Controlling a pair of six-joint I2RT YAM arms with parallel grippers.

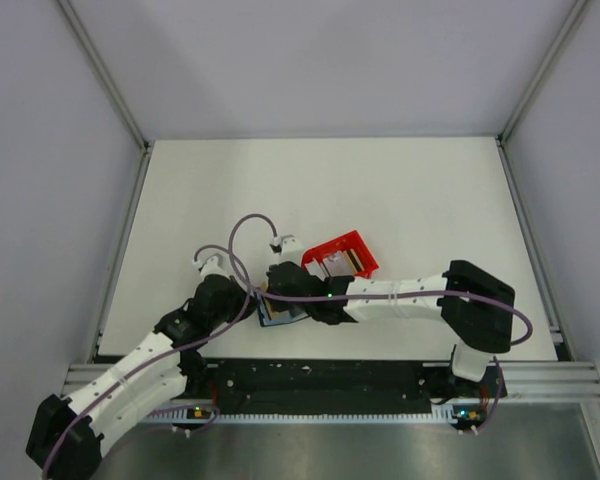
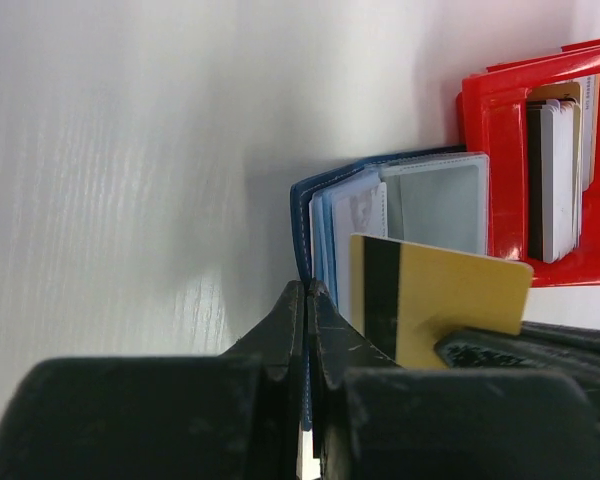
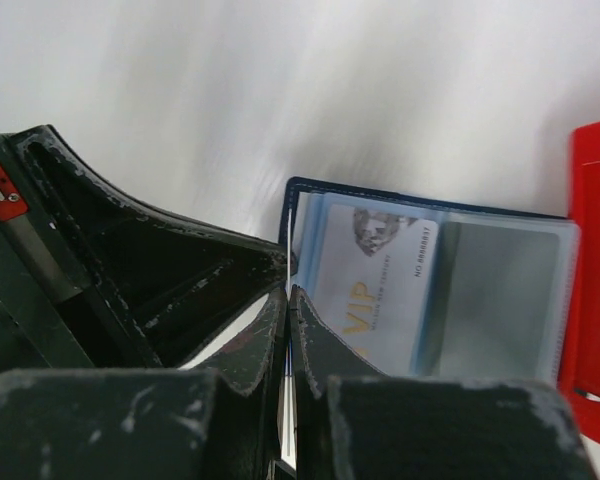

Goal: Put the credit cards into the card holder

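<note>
The card holder (image 1: pixel 277 318) lies open on the table, dark blue at its edge, with clear pockets. A VIP card (image 3: pixel 373 280) shows inside one of its clear sleeves. My left gripper is shut on the holder's dark blue left edge. A gold card (image 2: pixel 450 300) with a black stripe stands on edge over the holder. My right gripper is shut on this card, which shows edge-on as a thin line in the right wrist view. Its lower edge is hidden, so I cannot tell whether it is inside a pocket.
A red basket (image 1: pixel 363 252) with several cards (image 2: pixel 558 180) in it stands right beside the holder, close to my right arm. Behind both arms the white table (image 1: pixel 310 180) is clear.
</note>
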